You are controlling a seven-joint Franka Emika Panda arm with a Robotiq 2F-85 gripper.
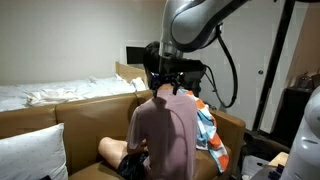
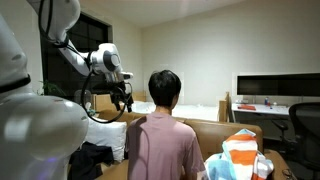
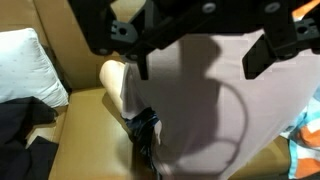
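My gripper [image 1: 166, 88] hangs in the air with its fingers apart. In the wrist view the open gripper has a dark finger pad on each side and nothing held between them. Beyond the pads, a person in a mauve shirt [image 3: 195, 110] fills the middle of that view. Exterior view 2 shows the person [image 2: 163, 145] from behind, to the right of the arm. A white pillow [image 3: 27, 68] and black cloth [image 3: 25, 125] lie on the brown sofa [image 3: 95, 130]. The orange, blue and white towel [image 2: 240, 160] lies on the sofa's other side.
The person's body and bare leg [image 1: 113, 150] occupy the space near the gripper. The sofa backrest [image 1: 95, 120] runs behind, with a white-covered bed [image 1: 60, 95] beyond. A black office chair [image 2: 304, 122] stands at far right.
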